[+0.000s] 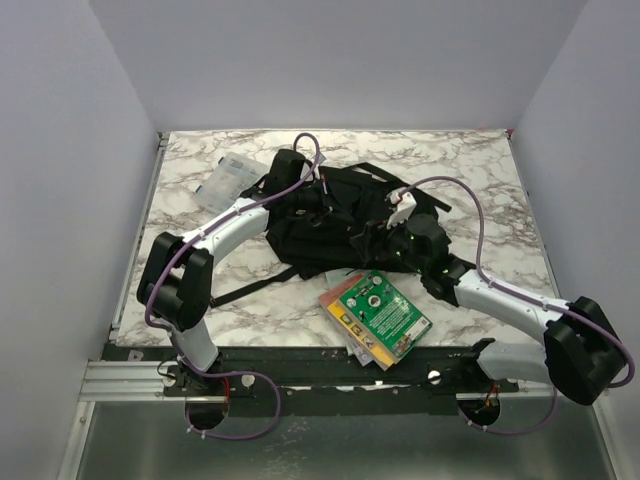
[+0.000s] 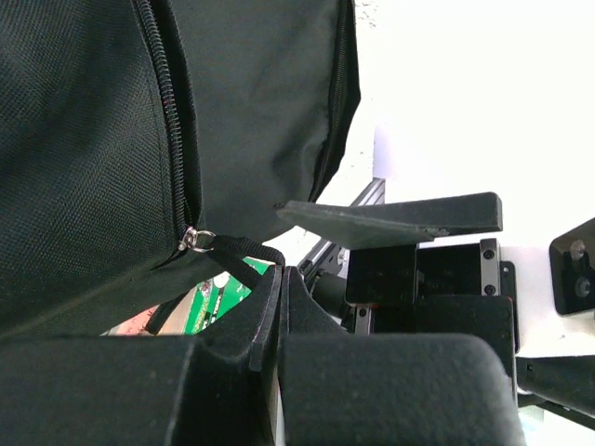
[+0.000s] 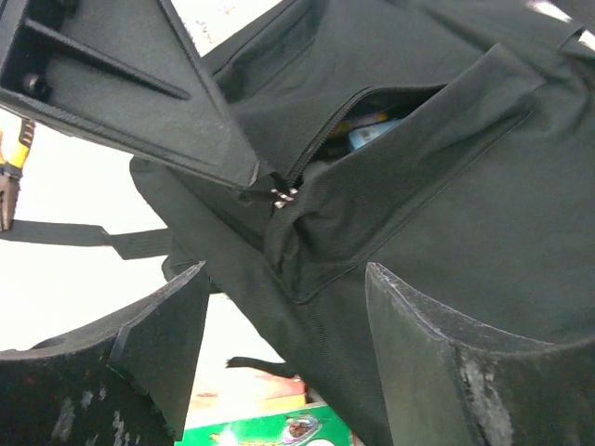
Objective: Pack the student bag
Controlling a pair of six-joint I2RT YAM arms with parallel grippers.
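Note:
The black bag [image 1: 310, 240] lies on the marble table, its zipped pocket partly open. In the left wrist view, a metal zipper pull [image 2: 197, 239] has a black cord [image 2: 244, 248] running into my left gripper, which is shut on that cord. The right wrist view shows the left gripper's finger [image 3: 209, 139] beside the pull, and the zipper gap shows a blue-white item [image 3: 372, 132] inside. My right gripper stands open over the bag's fabric, nothing between its fingers. Colourful books [image 1: 382, 315] lie at the bag's front.
A clear plastic case [image 1: 229, 181] lies at the back left. Yellow-handled pliers [image 3: 13, 169] rest on the table beside the bag strap [image 3: 84, 234]. The table is bare at the right and front left.

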